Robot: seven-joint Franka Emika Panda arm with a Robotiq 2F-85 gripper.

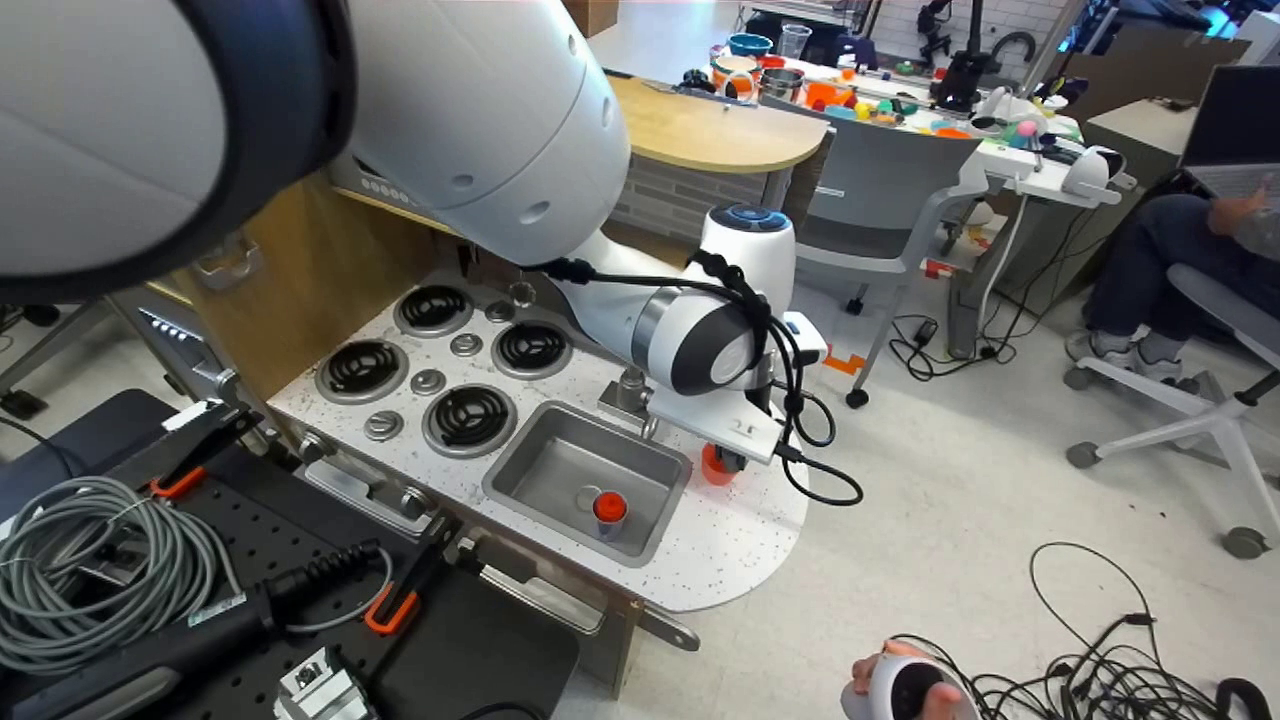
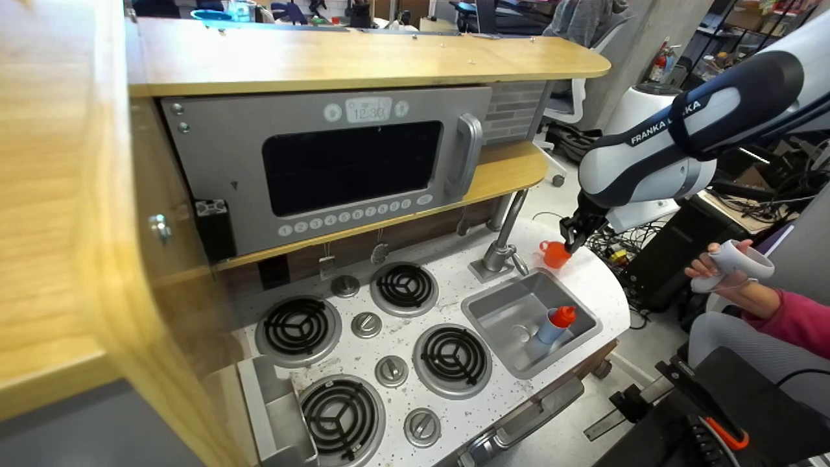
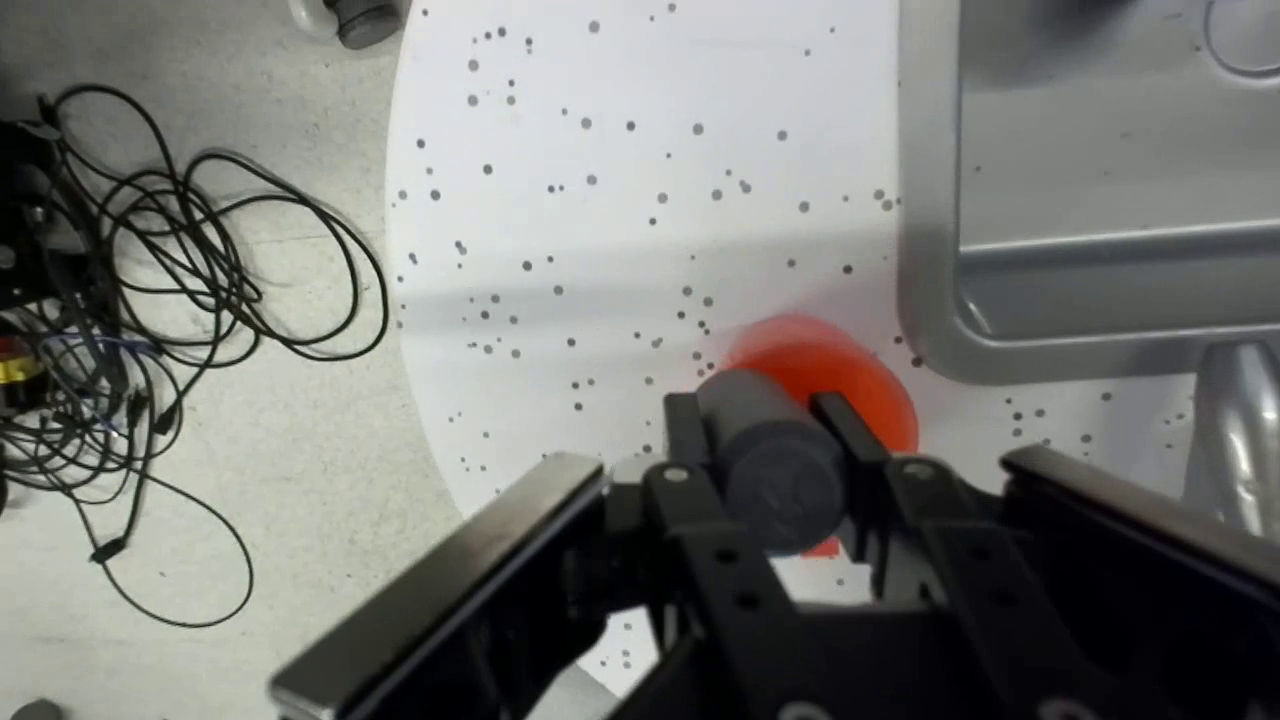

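A dark grey cylinder is pinched between the two black fingers of my gripper, which is shut on it. Directly under it is an orange cup, standing on the white speckled counter beside the sink. In exterior view 2 my gripper is right at the cup, whose handle shows on the left. Exterior view 1 has the cup partly covered by the hand. The cylinder's lower end overlaps the cup's mouth; whether it is inside or touches the rim, I cannot tell.
A pale cup with a red-orange item in it stands in the grey sink. The faucet rises close by at the sink's back edge. Stove burners lie further left. Bare counter surrounds the cup up to the rounded edge.
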